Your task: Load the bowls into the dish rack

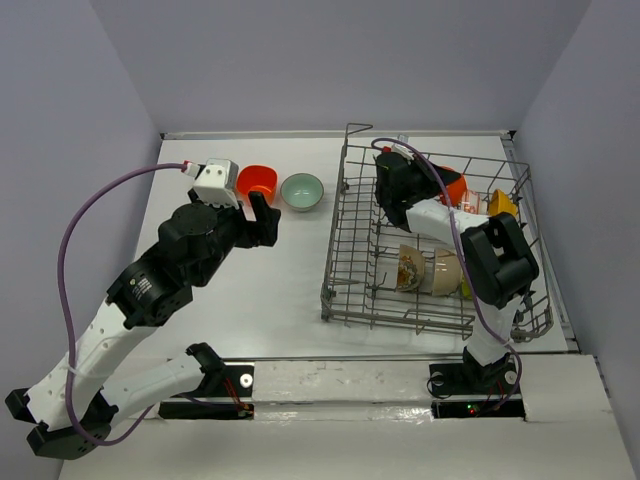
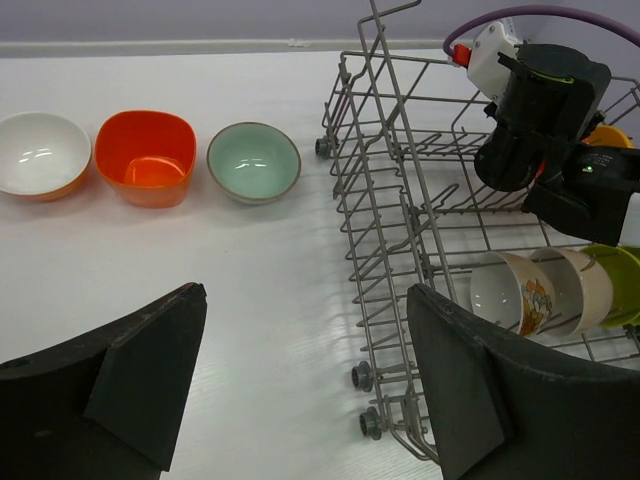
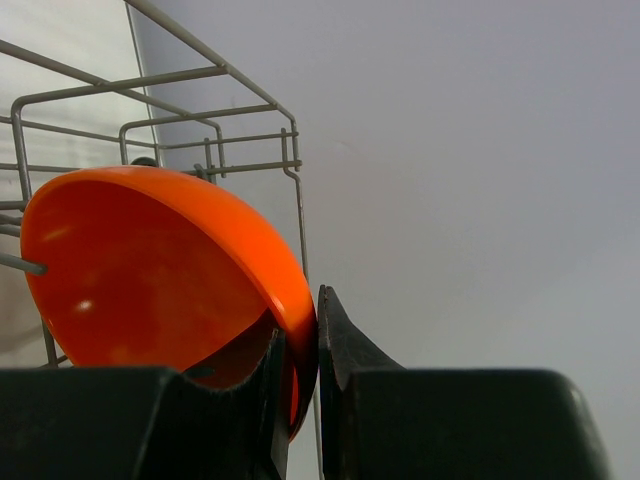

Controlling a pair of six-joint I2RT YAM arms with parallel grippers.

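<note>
In the right wrist view my right gripper is shut on the rim of an orange bowl (image 3: 160, 270), which stands tilted on its side among the wires of the dish rack (image 1: 345, 230). Out over the bare table, my left gripper is open and empty. Beyond it lie three bowls in the left wrist view: a white one (image 2: 40, 155), an orange-red one (image 2: 146, 158) and a green one (image 2: 254, 163). Inside the rack, patterned cream bowls (image 1: 410, 268) and a yellow bowl (image 1: 503, 204) stand on edge.
The rack's wire side wall (image 2: 385, 260) rises between the left gripper and the racked bowls. A lime bowl (image 2: 617, 280) sits at the end of the front row. White table (image 2: 270, 300) lies left of the rack, with three bowls on it.
</note>
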